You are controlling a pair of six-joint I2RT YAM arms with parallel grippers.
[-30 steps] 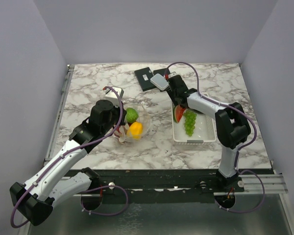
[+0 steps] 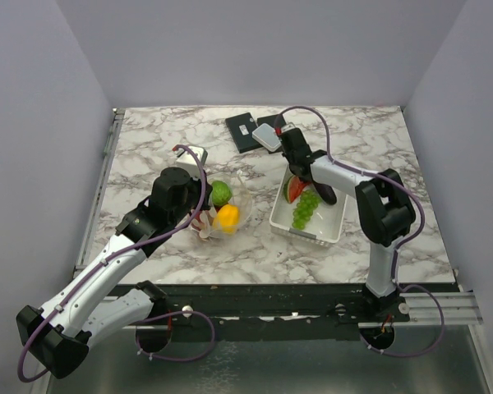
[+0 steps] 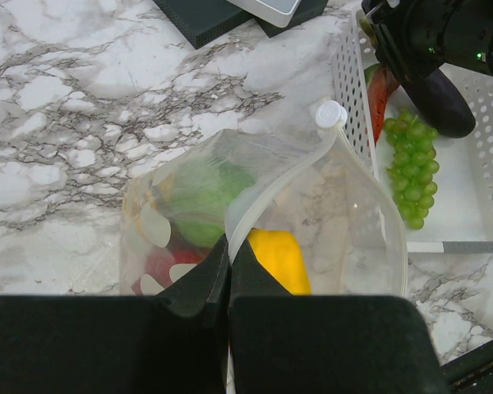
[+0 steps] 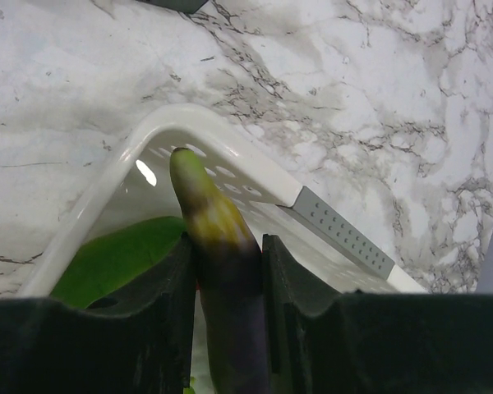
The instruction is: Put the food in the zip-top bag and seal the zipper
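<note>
In the right wrist view a dark purple eggplant [image 4: 228, 271] with a green-yellow end is clasped by my right gripper, one finger on each side. It still lies within the white basket [image 2: 278, 226], beside green grapes [image 2: 305, 208] and a red wedge [image 2: 295, 189]. My left gripper is shut on the near edge of the clear zip bag [image 3: 378, 205]. The bag's mouth gapes, with its white slider [image 3: 330, 114] at the far corner. Inside are a yellow food [image 2: 228, 217], a green round food [image 2: 220, 193] and something red [image 3: 160, 264].
Behind the bag and basket lie dark flat boxes [image 2: 241, 134] and a small whitish case [image 2: 266, 137]. A narrow strip of bare marble table [image 2: 260, 234] separates bag from basket. The far left of the table is clear.
The eggplant has swung to a steeper angle. The basket has turned and shifted left toward the bag. The left arm and bag are still.
</note>
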